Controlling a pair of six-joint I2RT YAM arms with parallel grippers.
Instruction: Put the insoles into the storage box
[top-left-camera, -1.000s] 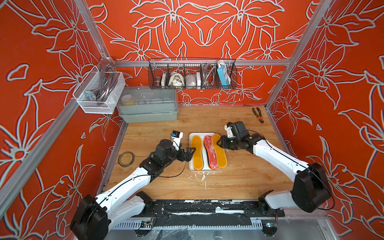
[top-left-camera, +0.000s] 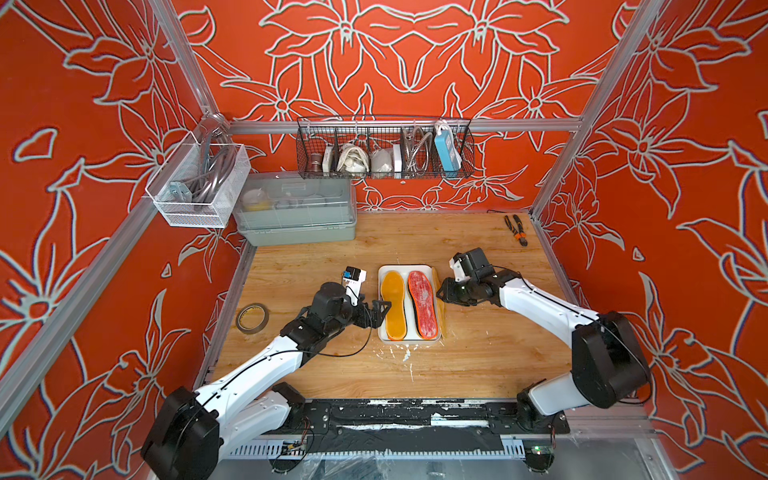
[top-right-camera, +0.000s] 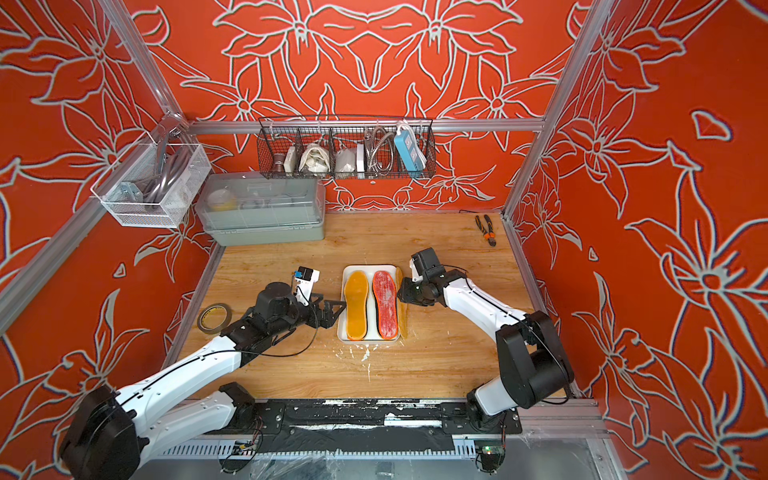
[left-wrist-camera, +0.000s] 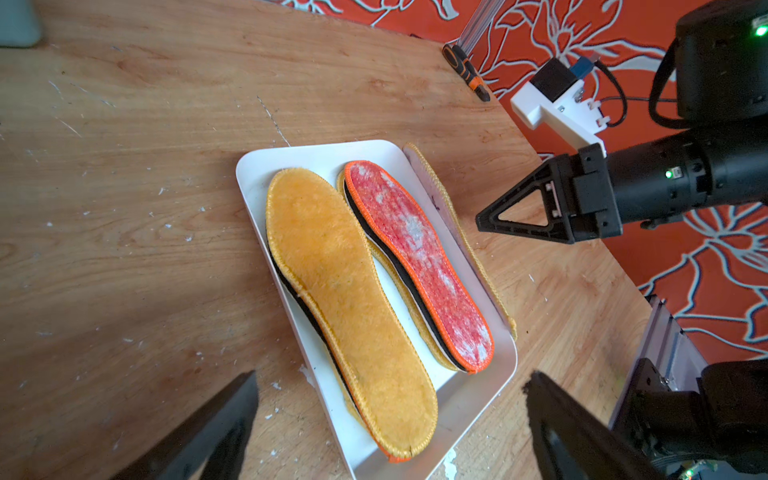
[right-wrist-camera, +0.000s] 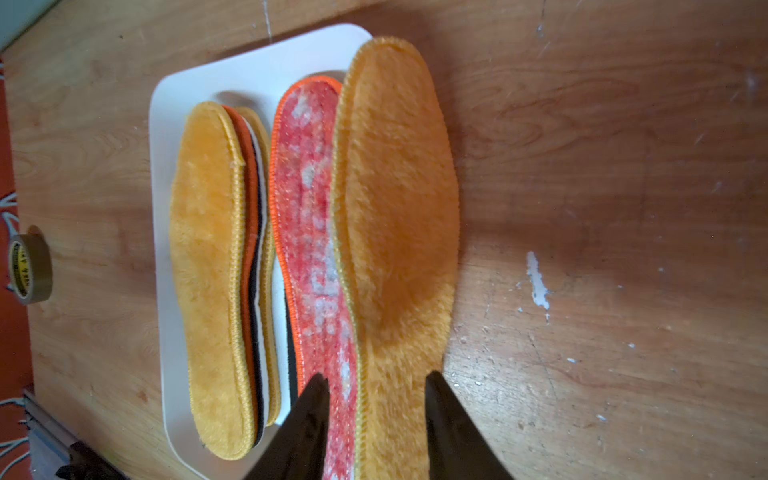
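In the white tray, an orange insole stack lies left of a red insole. Another orange insole stands tilted on edge along the tray's right side, beside the red one. My right gripper is open at that insole, its fingertips either side of it in the right wrist view; I cannot tell whether they touch it. My left gripper is open at the tray's left edge, holding nothing.
A grey lidded box is at the back left. A tape roll lies at left, pliers at back right. A wire basket hangs on the back wall. The table between has free room.
The right-hand orange insole, flat a second ago, now stands up narrowly along the tray's edge. My right gripper has moved slightly down, and my left one shifted slightly.
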